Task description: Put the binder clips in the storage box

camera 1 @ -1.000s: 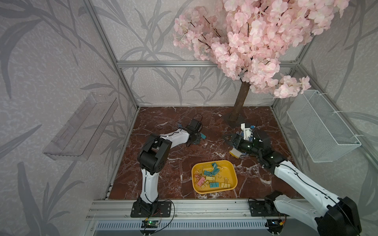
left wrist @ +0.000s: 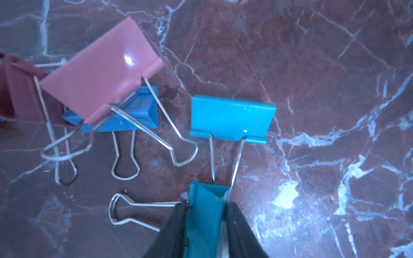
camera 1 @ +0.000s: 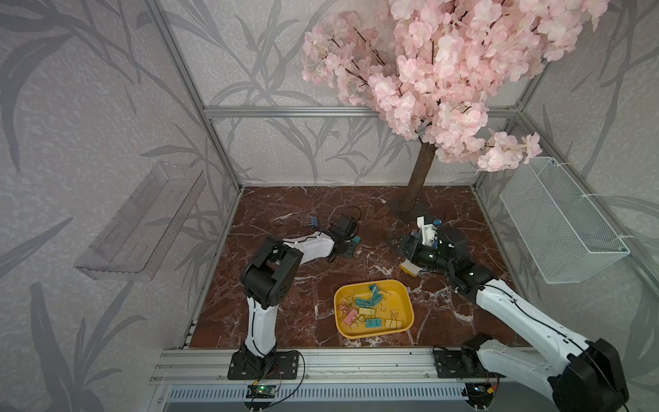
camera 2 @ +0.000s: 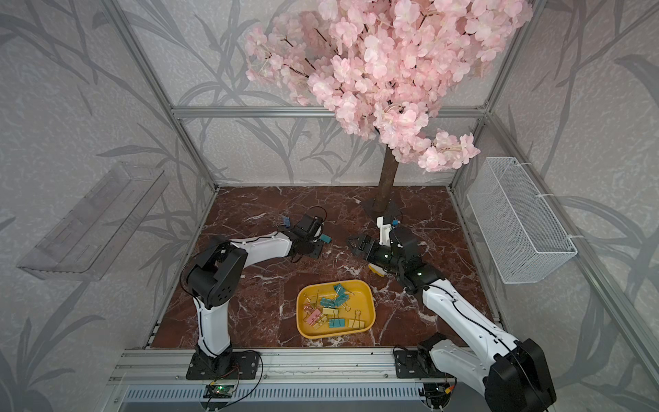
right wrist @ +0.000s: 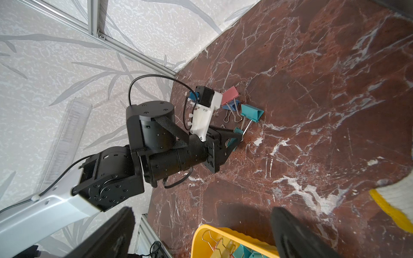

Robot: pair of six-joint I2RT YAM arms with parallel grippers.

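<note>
Low over the marble table, my left gripper has one finger on each side of a teal binder clip (left wrist: 206,221); whether they press on it cannot be told. Just beyond that clip, a second teal clip (left wrist: 232,118) lies with its wire handles reaching back to the first. A pink clip (left wrist: 105,71) rests over a blue clip (left wrist: 137,111) to the left, beside a dark red one (left wrist: 25,88). My right gripper is open and empty, well apart from these clips. The yellow storage box (camera 1: 338,322) holds several teal, pink and yellow clips.
A white and yellow object (right wrist: 393,202) lies under the right arm. The tree trunk (camera 1: 417,178) stands at the back. A clear bin (camera 1: 140,226) and a white mesh basket (camera 1: 563,226) hang on the side walls. Table between left gripper and box is bare.
My left gripper has shifted slightly to the right and forward on the table. The teal clip beside it has shifted slightly too. The right arm and yellow box have stayed put.
</note>
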